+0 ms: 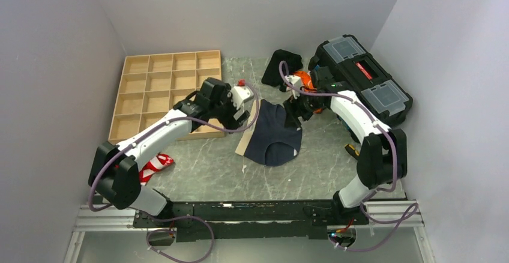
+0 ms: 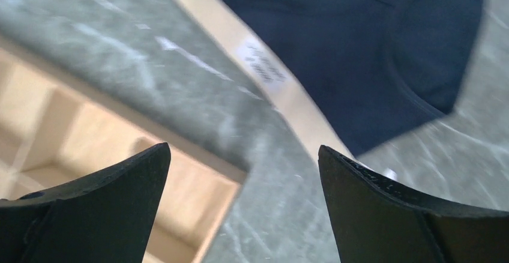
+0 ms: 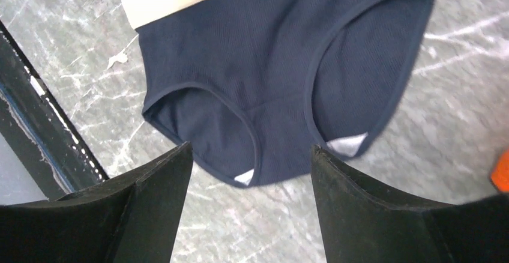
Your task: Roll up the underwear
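Observation:
Dark navy underwear (image 1: pixel 276 134) lies flat on the grey table, its beige waistband toward the left and its leg openings toward the right. In the right wrist view the underwear (image 3: pixel 270 77) shows both curved leg edges with small white patches at their ends. My left gripper (image 1: pixel 235 122) is open, just left of the waistband and near the tray's corner; the left wrist view shows the waistband (image 2: pixel 282 89) ahead of its spread fingers. Near the leg openings is my right gripper (image 1: pixel 294 116), also open, with its fingers apart and nothing gripped.
A wooden compartment tray (image 1: pixel 159 77) occupies the back left. Black cloth (image 1: pixel 281 68) and orange cloth (image 1: pixel 305 79) lie behind the underwear. A black case (image 1: pixel 366 74) stands at back right, and red-white cloth (image 1: pixel 157 166) lies front left. The table in front is otherwise clear.

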